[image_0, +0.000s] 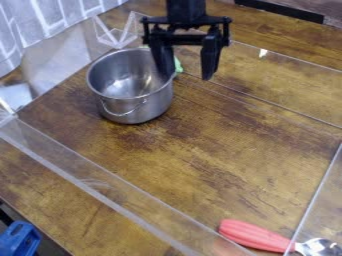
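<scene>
My gripper (186, 56) hangs at the top centre, its dark fingers spread wide apart above and right of a steel pot (127, 92), whose rim its left finger overlaps in view. A small green object (177, 66) shows behind it, partly hidden. A red-handled utensil (257, 235) with a metal end lies at the bottom right.
The wooden surface (201, 160) is clear across the middle and lower left. Transparent walls run along the sides. A blue object (16, 240) sits at the bottom left corner, outside the wall.
</scene>
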